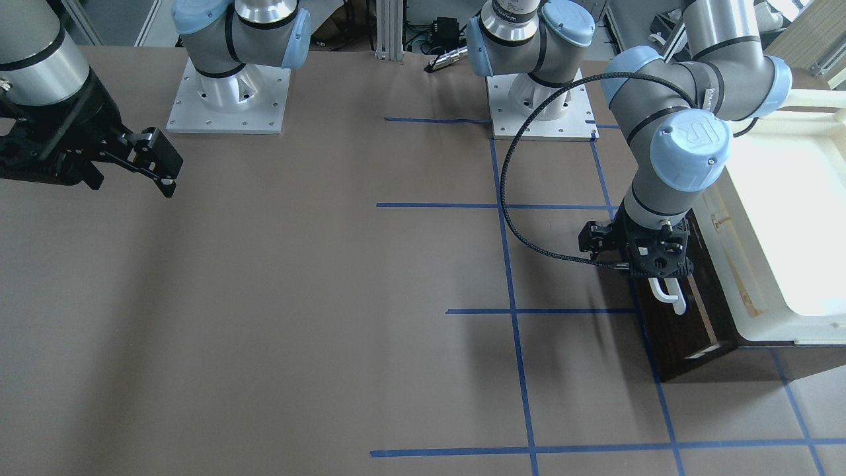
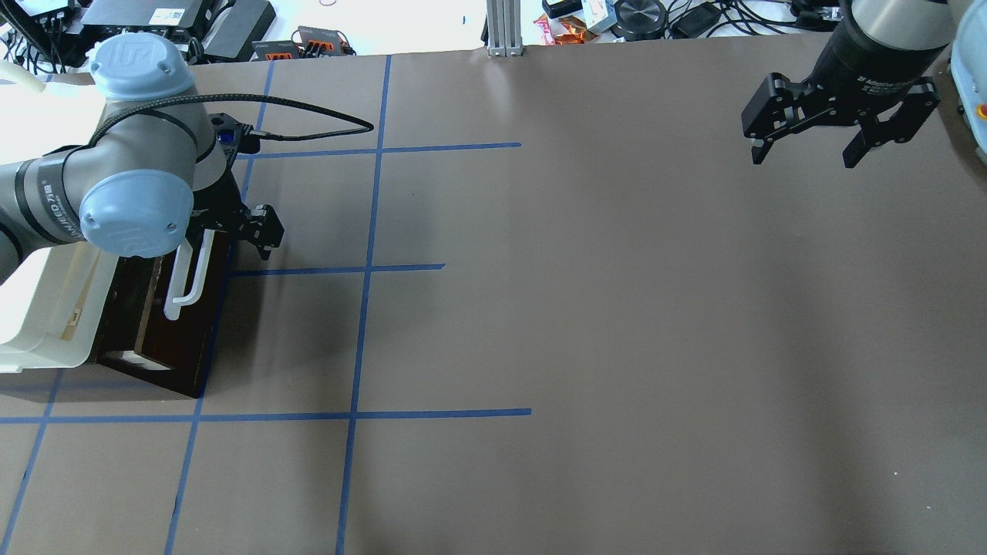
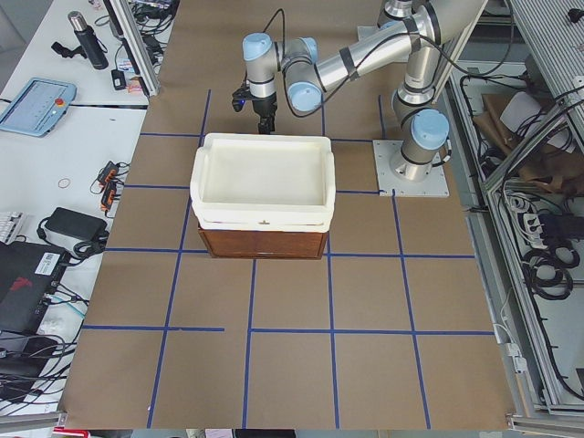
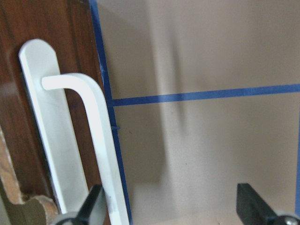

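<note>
A dark wooden box [image 1: 745,361] holds a white tray at the right of the front view. Its drawer front with a white handle [image 4: 103,136] stands slightly out, showing an inner edge. My gripper is open wide, its left finger [image 4: 91,208] at the handle's bar, apparently against it, the right finger [image 4: 253,206] over bare floor. In the top view the handle [image 2: 202,268] extends out from under the black gripper housing.
The white tray [image 3: 263,182] on the box is empty. Other arms stand at the left and back of the front view. The taped floor [image 1: 317,277] beside the drawer is clear.
</note>
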